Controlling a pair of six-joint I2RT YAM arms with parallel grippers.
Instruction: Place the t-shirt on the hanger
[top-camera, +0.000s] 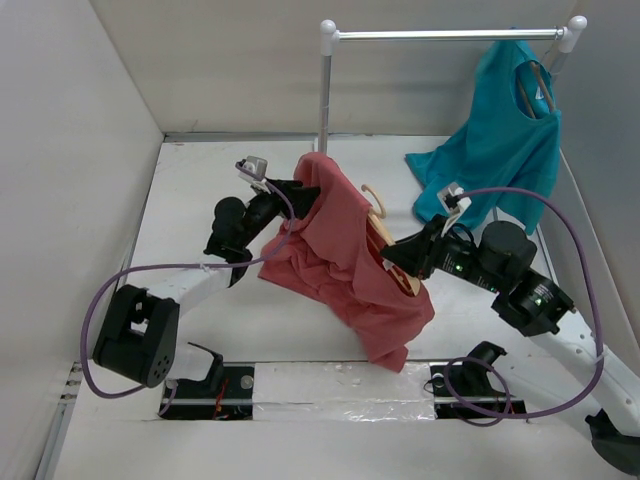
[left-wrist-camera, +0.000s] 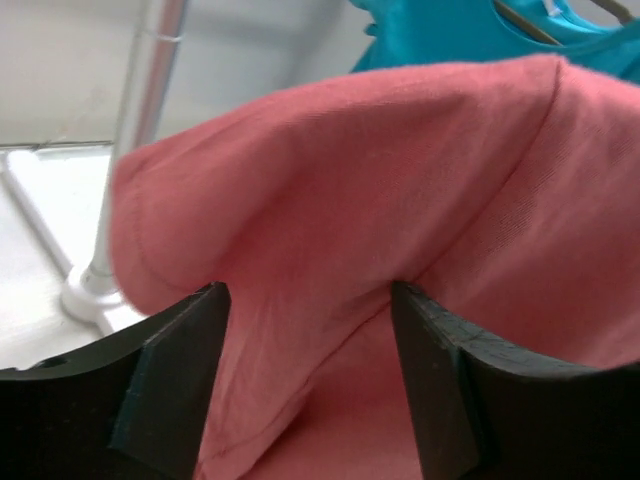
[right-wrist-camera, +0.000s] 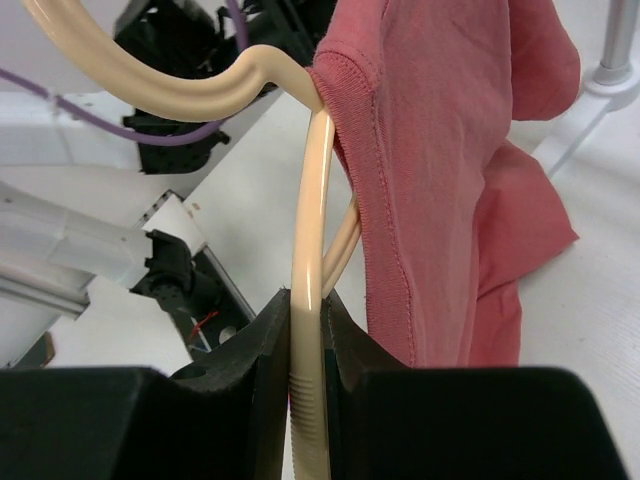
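Observation:
The red t-shirt hangs draped over a beige plastic hanger, its neckline edge beside the hook. My right gripper is shut on the hanger, whose body runs between its fingers in the right wrist view. My left gripper is at the shirt's upper left; in the left wrist view its fingers stand apart with red fabric beyond and between them, whether touching I cannot tell.
A white rack stands at the back, with a teal shirt on hangers at its right. Purple cables loop along both arms. The floor left of the red shirt is clear.

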